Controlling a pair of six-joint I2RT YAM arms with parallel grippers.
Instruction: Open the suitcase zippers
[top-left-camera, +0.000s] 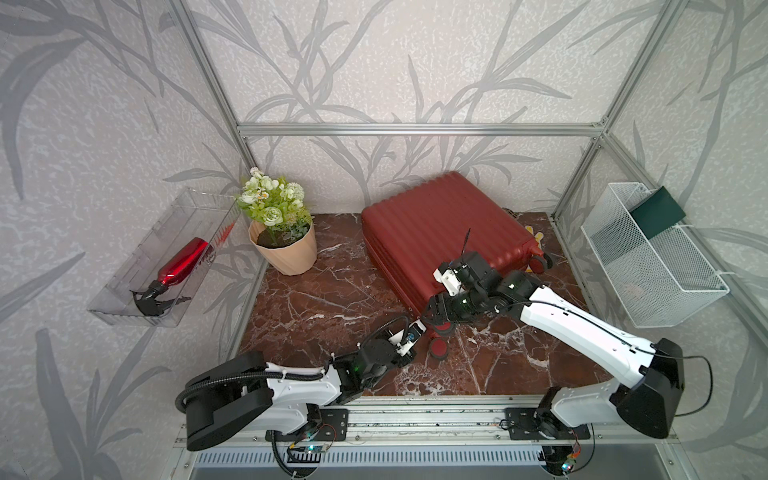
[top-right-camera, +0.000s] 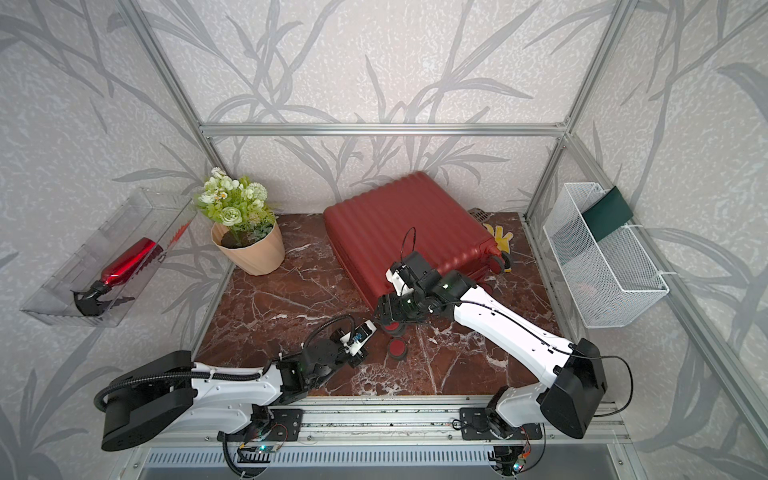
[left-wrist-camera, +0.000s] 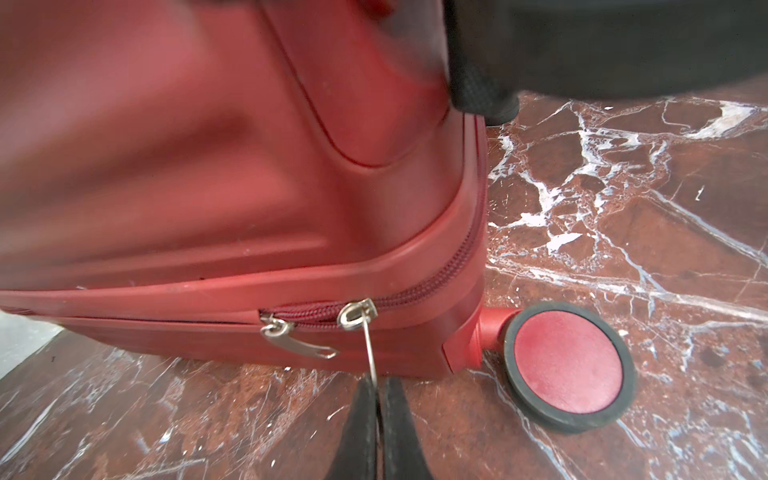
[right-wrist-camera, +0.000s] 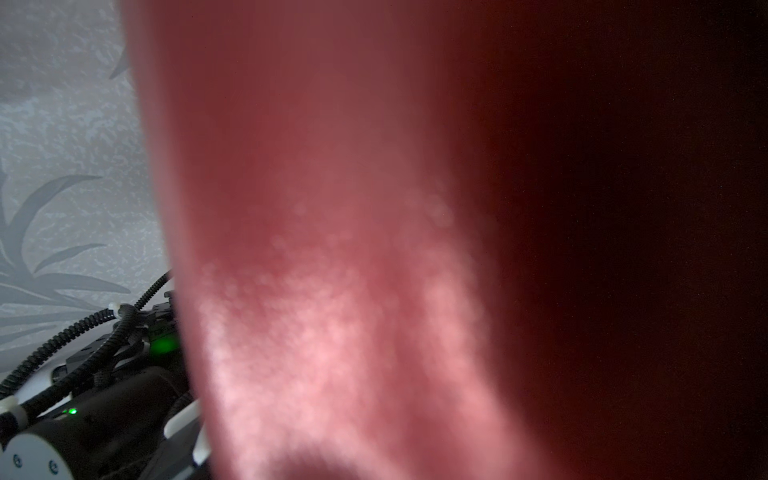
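Observation:
A red ribbed suitcase (top-left-camera: 432, 216) (top-right-camera: 400, 208) lies flat on the marble table. The left wrist view shows two metal zipper pulls near its corner, the left one (left-wrist-camera: 300, 344) hanging, the right one (left-wrist-camera: 364, 320) trailing down to my left gripper (top-left-camera: 412, 332), shut at the pull's end. My right gripper (top-left-camera: 440, 300) (top-right-camera: 392, 300) is at the suitcase's near corner; its fingertips are hidden and I cannot tell what they hold. The right wrist view is mostly blurred red shell (right-wrist-camera: 336, 224).
A potted flower (top-left-camera: 280, 256) stands back left. A clear bin (top-left-camera: 128, 296) and a white mesh basket (top-left-camera: 656, 288) hang on the side walls. A yellow object (top-right-camera: 502, 240) lies behind the suitcase's right end. The front left table is mostly clear.

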